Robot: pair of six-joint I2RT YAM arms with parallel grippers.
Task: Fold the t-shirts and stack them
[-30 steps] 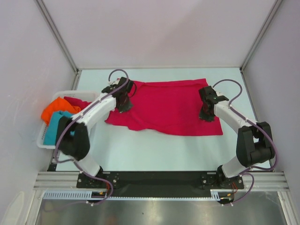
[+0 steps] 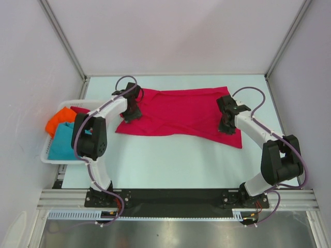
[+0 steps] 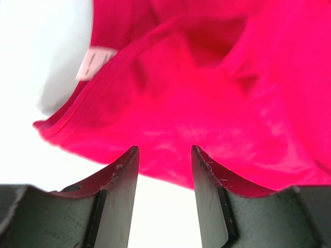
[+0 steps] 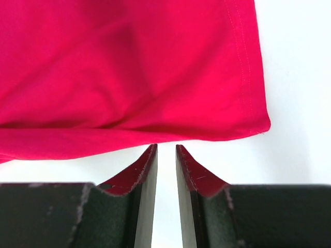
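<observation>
A red t-shirt lies spread across the back half of the white table, a little wrinkled, its front edge slanting. Above its left part hovers my left gripper, fingers apart. In the left wrist view the shirt's cloth fills most of the picture, with a pale label at the left and nothing between the fingers. Over the shirt's right part is my right gripper. Its fingers stand narrowly apart in the right wrist view, with the shirt's edge just beyond the tips and only white table between them.
At the left stands a white basket holding orange cloth, teal cloth and some red cloth. The table's front half is bare. Walls bound the table at the back and sides.
The shirt's front edge has moved back in the middle since a second ago. My right arm has barely moved.
</observation>
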